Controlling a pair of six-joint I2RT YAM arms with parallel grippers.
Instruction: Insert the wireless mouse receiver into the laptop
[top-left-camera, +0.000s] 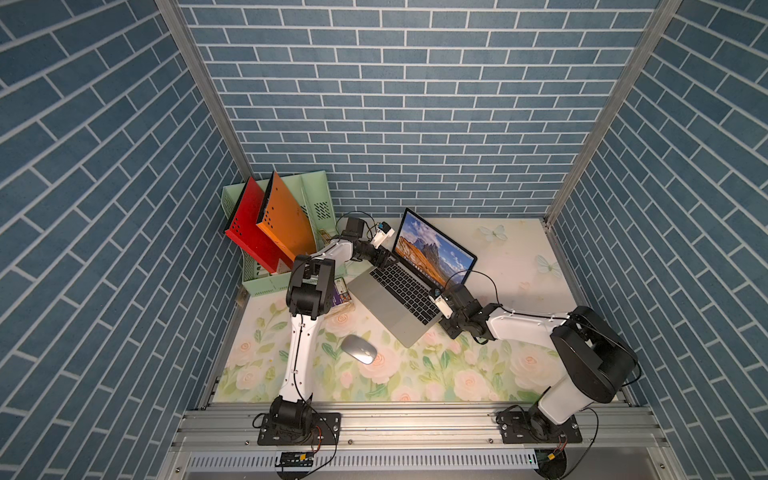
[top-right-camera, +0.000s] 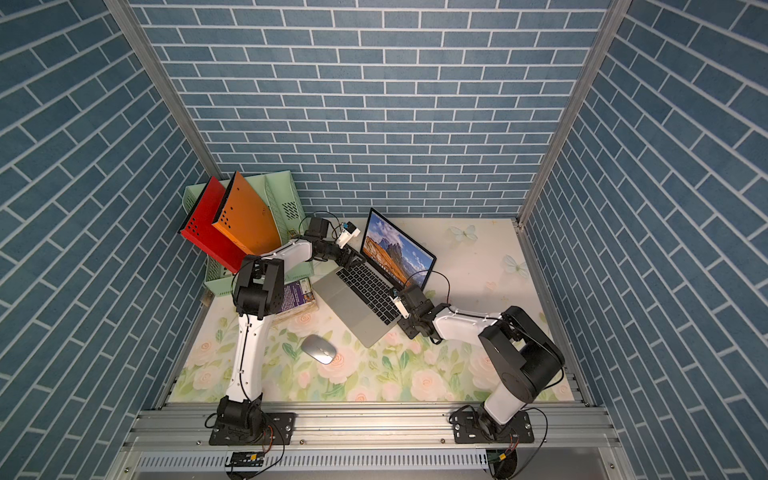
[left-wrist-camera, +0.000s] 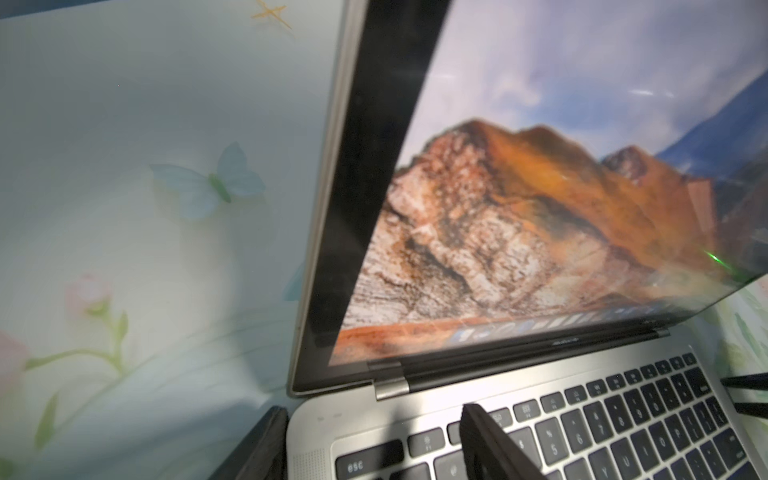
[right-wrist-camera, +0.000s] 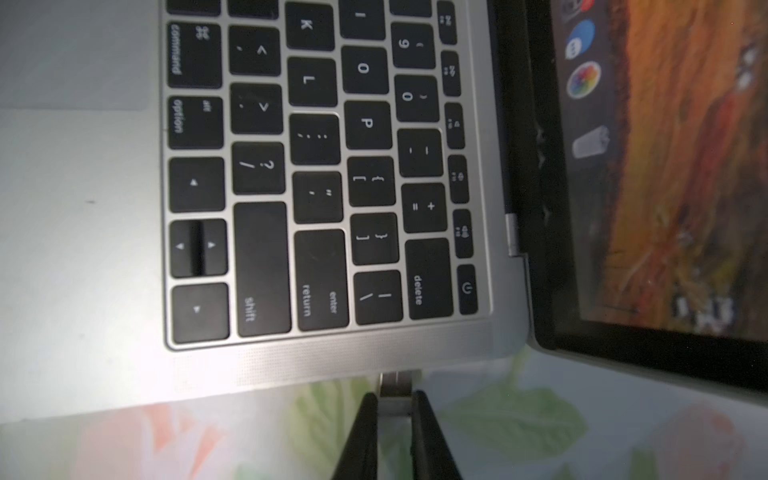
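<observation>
The open laptop (top-left-camera: 400, 304) sits turned on the table. In the left wrist view my left gripper is at its left rear corner, beside the hinge (left-wrist-camera: 392, 388), fingers around the edge; whether it is shut is hidden. In the right wrist view a small metallic receiver (right-wrist-camera: 395, 384) sticks out from the laptop's right edge, between the fingertips of my right gripper; whether they press on it is hard to tell. A silver mouse (top-left-camera: 358, 349) lies in front of the laptop.
A green file holder (top-left-camera: 320, 196) with red (top-left-camera: 248, 224) and orange (top-left-camera: 284, 220) folders stands at back left. A small printed pack (top-right-camera: 297, 297) lies left of the laptop. The front and right of the table are largely clear.
</observation>
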